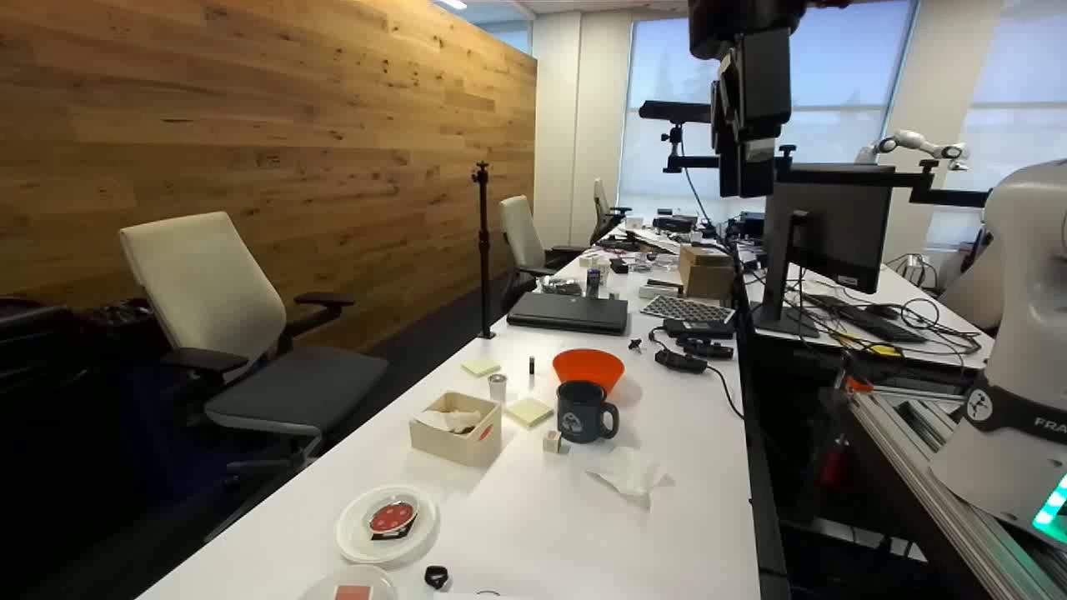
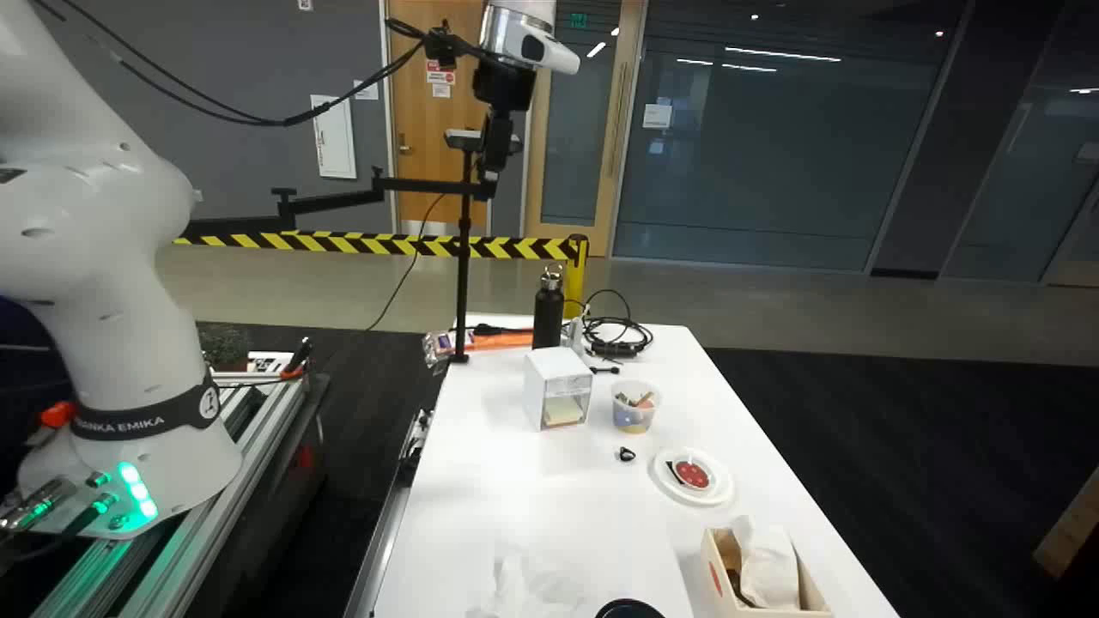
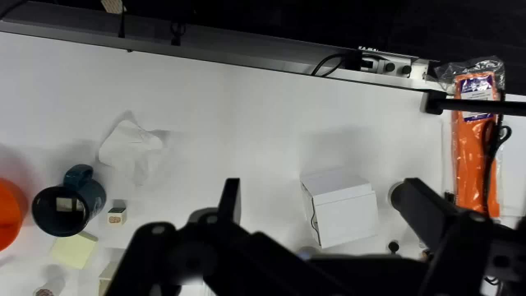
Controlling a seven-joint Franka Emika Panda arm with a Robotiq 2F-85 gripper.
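High above the white table hangs my gripper, its two fingers spread wide apart in the wrist view with nothing held. Below it on the tabletop, and showing between the fingers, stands a white box; a yellow pad sits inside its front. Exterior view 1 has the gripper at the top, well clear of everything on the table. A dark mug stands beside an orange bowl. Crumpled white tissue lies near the mug, with a small cube close by.
A beige bin holds paper, and a plate carries a red-patterned item. Near the table's far end in exterior view 2 are a black bottle, a clear tub and a camera stand. Bare tabletop separates tissue and box.
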